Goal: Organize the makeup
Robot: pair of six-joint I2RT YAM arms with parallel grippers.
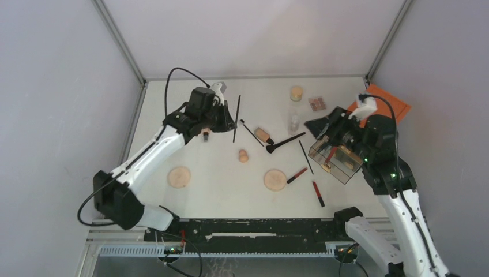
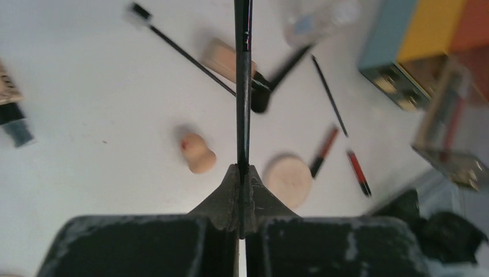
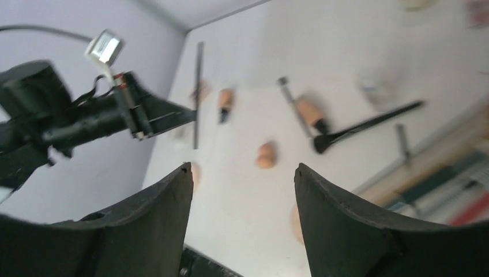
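Observation:
My left gripper (image 1: 230,124) is shut on a thin dark brush (image 2: 243,109), held upright in view above the upper-left of the table. My right gripper (image 1: 314,128) stands open over the clear organizer box (image 1: 340,167) beside an orange box (image 1: 392,101). On the table lie a black brush (image 1: 282,141), a spoolie (image 1: 252,134), a foundation bottle (image 1: 262,134), a sponge (image 1: 243,156), two round compacts (image 1: 275,180) (image 1: 179,177), red-and-black sticks (image 1: 318,194) (image 1: 297,175), a thin pencil (image 1: 305,156) and a clear bottle (image 1: 293,122).
A cream jar (image 1: 296,93) and a small palette (image 1: 318,104) stand at the back. Another small bottle (image 2: 16,118) lies to the left. The front-centre of the table (image 1: 225,196) is clear.

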